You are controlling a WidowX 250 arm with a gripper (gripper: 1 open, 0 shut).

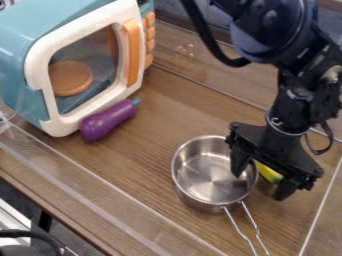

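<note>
My black gripper (274, 170) is open, low at the right over a yellow object (267, 171), which it largely hides. A steel pot (201, 172) with a long wire handle sits just left of and partly under the gripper; whether they touch I cannot tell.
A blue-and-white toy microwave (54, 110) with an orange disc inside stands at the upper left. A purple eggplant (107, 120) lies beside it. The wooden counter is clear between these and the pot; its front edge runs along the lower left.
</note>
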